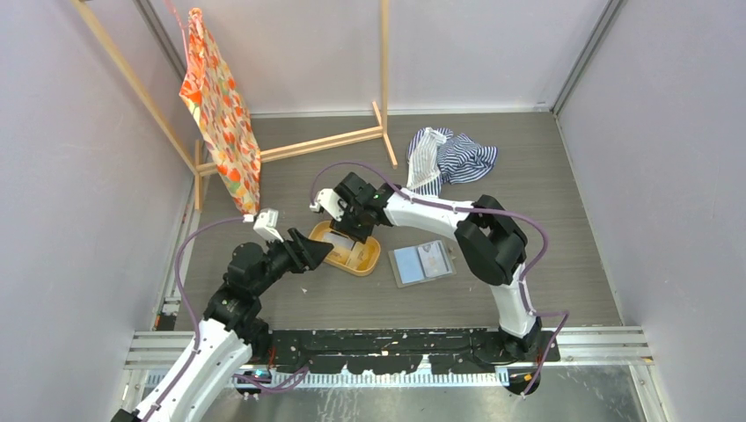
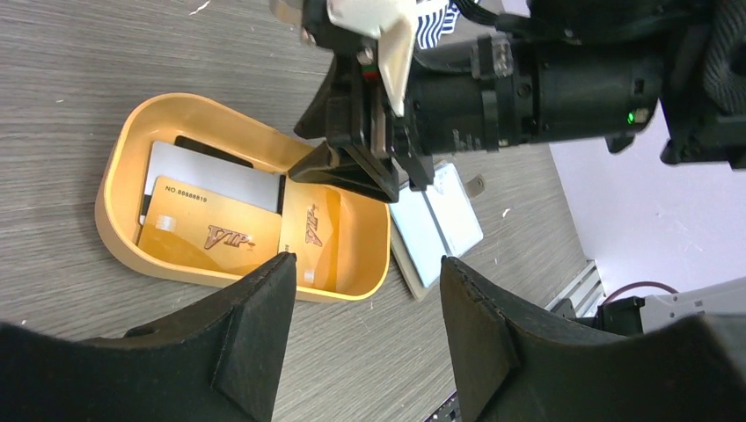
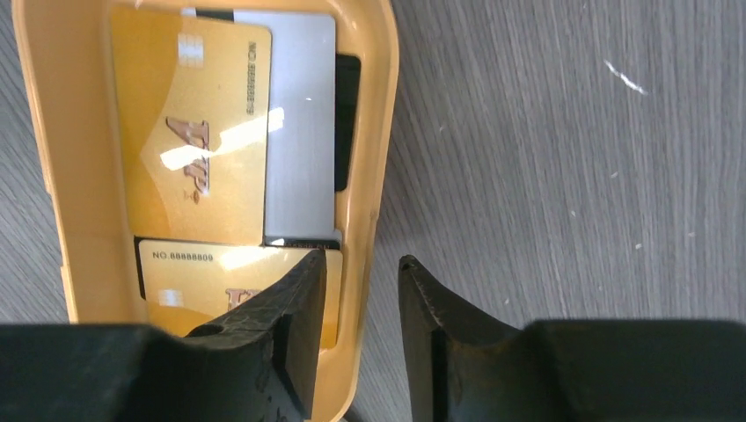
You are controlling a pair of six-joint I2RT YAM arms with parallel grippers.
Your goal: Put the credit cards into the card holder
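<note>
An orange oval tray (image 2: pixel 114 230) holds gold VIP cards (image 3: pixel 201 105), a silver card (image 3: pixel 300 123) and dark pieces beneath. My right gripper hangs low over the tray's long rim, part open, nothing visible held; its fingers straddle the rim in its wrist view. My left gripper is open, left and front of the tray in the top view, with the tray, my right gripper and the card holder beyond its fingers. The card holder (image 1: pixel 409 264), light blue and grey, lies right of the tray.
A striped cloth (image 1: pixel 466 158) lies at the back right. An orange patterned cloth (image 1: pixel 220 105) hangs on a wooden rack (image 1: pixel 321 143) at the back left. The front and right of the table are fairly clear.
</note>
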